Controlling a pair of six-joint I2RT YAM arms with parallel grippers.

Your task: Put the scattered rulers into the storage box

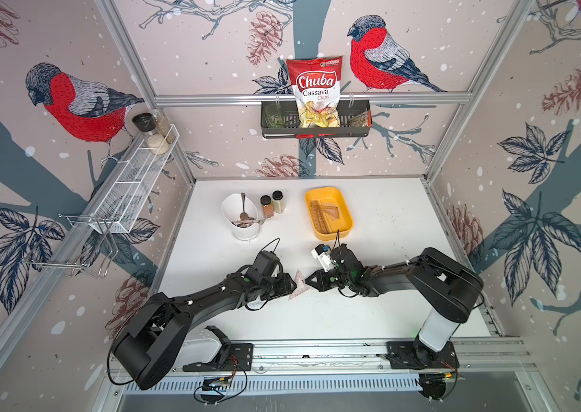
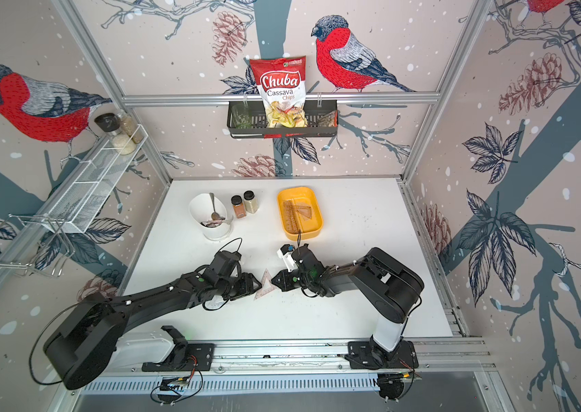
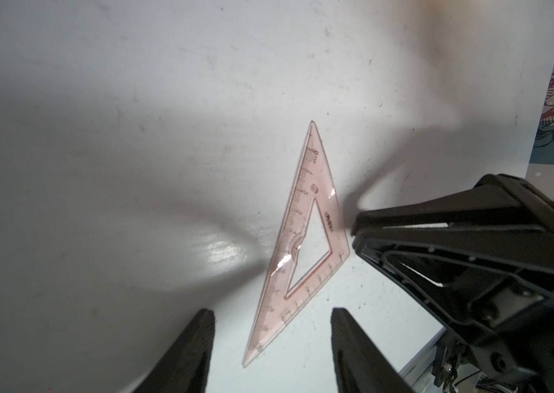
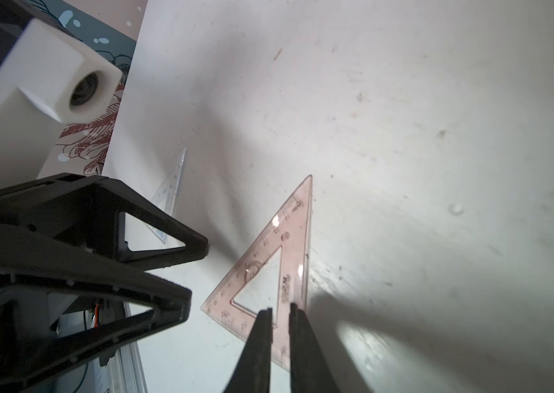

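Note:
A pink transparent set-square ruler (image 1: 298,285) lies on the white table between the two grippers. The left wrist view has this ruler (image 3: 273,298) ahead of my left gripper, whose fingers are wide apart and empty. My right gripper has only a narrow gap between its fingertips, which are at the ruler's (image 4: 296,262) near edge; a grip on it cannot be made out. A clear set square (image 4: 170,186) lies beyond, partly hidden by the left gripper's fingers. The yellow storage box (image 1: 348,221) at the back holds a long ruler and a triangular one.
Left of the box stand a white bucket (image 1: 243,232) with utensils and two spice jars (image 1: 278,202). Both grippers are close together, with little room between them. The table's right side and front are clear.

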